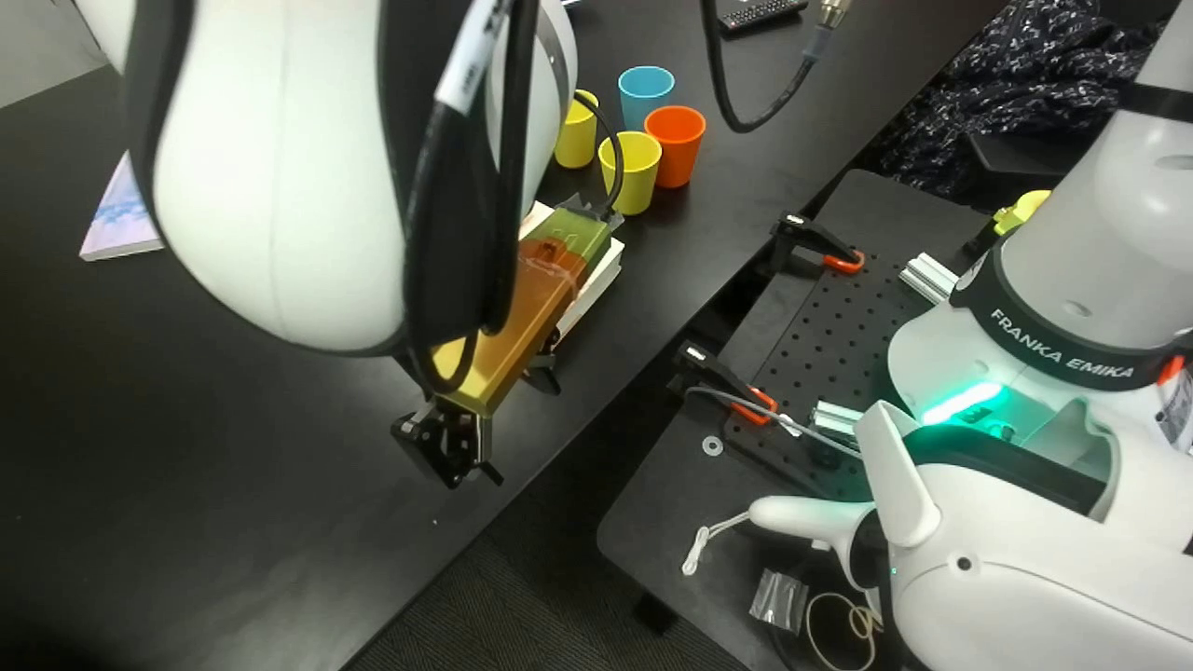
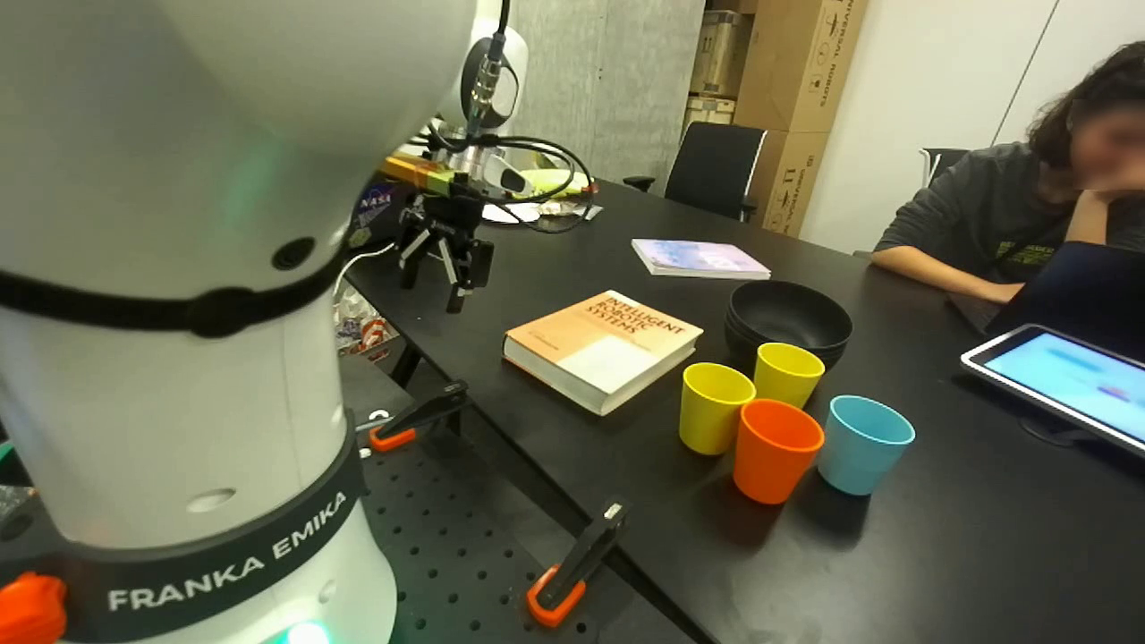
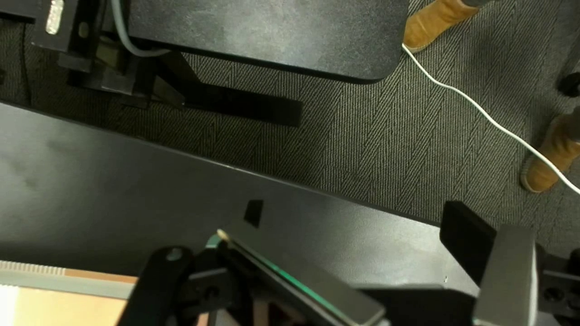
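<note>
My gripper is open, its two fingers wide apart and only bare tabletop between them in the wrist view. In exterior view 2 the gripper [image 2: 442,281] hangs above the black table, fingers downward, to the left of the thick orange-and-white book [image 2: 603,349]. A corner of that book [image 3: 68,307] shows at the lower left of the wrist view. From exterior view 1, the arm covers much of the book, and the gripper [image 1: 503,431] is close to the table's near edge.
Two yellow cups [image 2: 713,410], an orange cup [image 2: 775,451] and a blue cup [image 2: 861,445] cluster beyond the book, beside black bowls [image 2: 789,322]. A pastel book [image 2: 699,258] lies farther back. Clamps [image 1: 822,244] line the robot's mounting plate. A person sits at the far side.
</note>
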